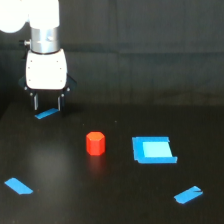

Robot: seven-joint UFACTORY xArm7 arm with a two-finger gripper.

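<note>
My gripper (47, 102) hangs at the upper left of the camera view, its two dark fingers pointing down and apart. The gap between them looks empty. A small red block (95, 143), six-sided in outline, sits on the dark table near the middle, ahead and to the right of the gripper and clear of it. To the right of the red block, a square outlined in blue tape (174, 159) surrounds a pale inner area (157, 149). Nothing stands on that pale area.
Strips of blue tape lie at the lower left (18, 186), the lower right (188, 195) and just below the gripper (46, 114). Between these, the dark table (100, 195) is bare. A dark backdrop (150, 80) closes off the back.
</note>
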